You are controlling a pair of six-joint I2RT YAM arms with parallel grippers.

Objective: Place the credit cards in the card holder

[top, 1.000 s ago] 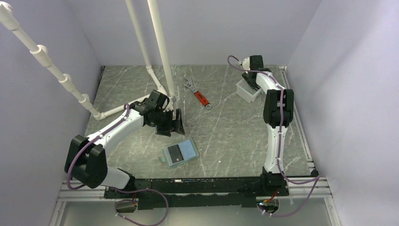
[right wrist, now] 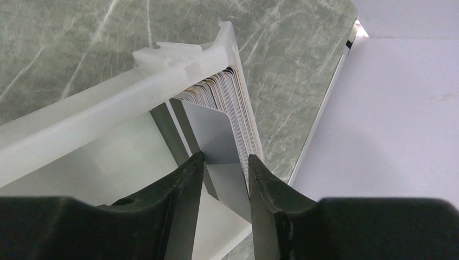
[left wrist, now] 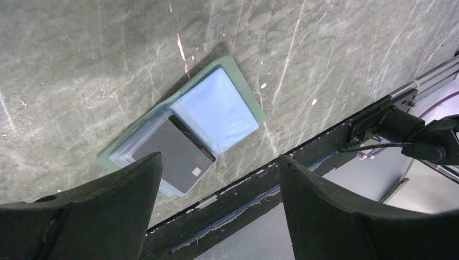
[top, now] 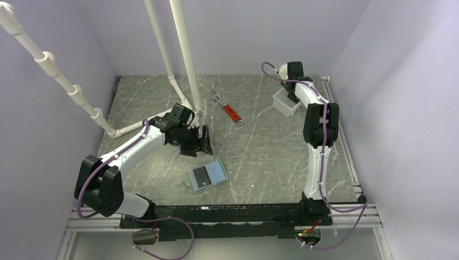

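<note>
A green card holder [top: 208,176] lies on the table at the front left, a dark grey card [left wrist: 176,154] in its left side under a clear sleeve. Its right side is a pale blue pocket [left wrist: 217,106] where no card shows. Above the holder, my left gripper is open and empty. At the back right stands a white box [top: 286,104] with a tight stack of cards [right wrist: 230,100] at one end. Down in that box, my right gripper is part open, its fingertips either side of the front grey card [right wrist: 216,138]; whether they touch it I cannot tell.
An orange-handled wrench [top: 231,112] lies at the back centre. White pipes [top: 187,54] stand behind my left arm. The right wall [right wrist: 389,108] is close to the box. Mid-table is bare.
My right gripper has shifted slightly at the box, and the box has moved a touch to the right. The left arm and the card holder look unmoved.
</note>
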